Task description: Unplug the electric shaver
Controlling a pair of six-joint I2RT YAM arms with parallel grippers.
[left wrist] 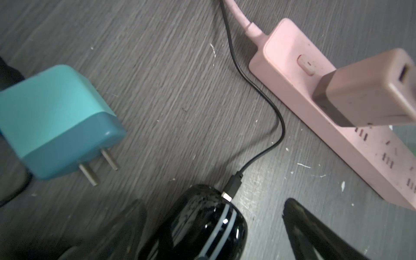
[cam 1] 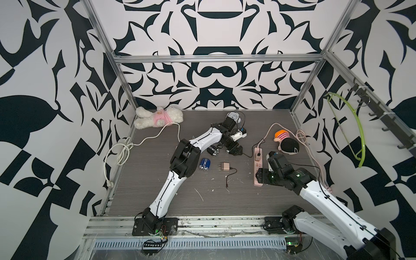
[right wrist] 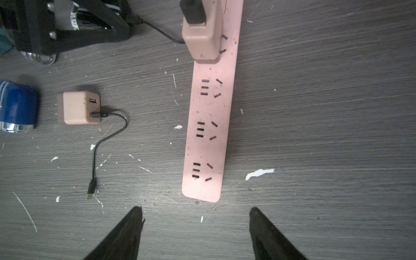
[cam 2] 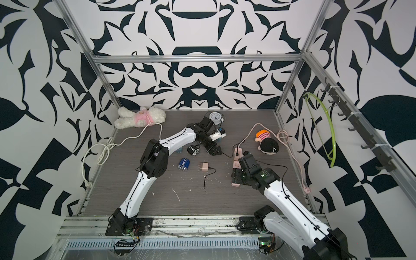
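Observation:
In the left wrist view, a glossy black shaver (left wrist: pixel 201 227) with grey stripes lies between the spread fingers of my open left gripper. A black cable (left wrist: pixel 273 110) with a small connector (left wrist: pixel 233 185) is plugged into its right end. That cable leads to the pink power strip (left wrist: pixel 299 91), where a pink adapter (left wrist: pixel 368 88) sits in a socket; a black plug (right wrist: pixel 193 12) stands in this adapter. Over the strip's near end hangs my right gripper, open and empty.
A teal adapter (left wrist: pixel 56 117) lies left of the shaver. Also on the table are a loose pink charger (right wrist: pixel 82 107) with a short cable and a blue shaver-like object (right wrist: pixel 18 104). A doll (cam 1: pixel 286 142) sits right of the strip. In the right wrist view, bare table (right wrist: pixel 312 108) lies right of the strip.

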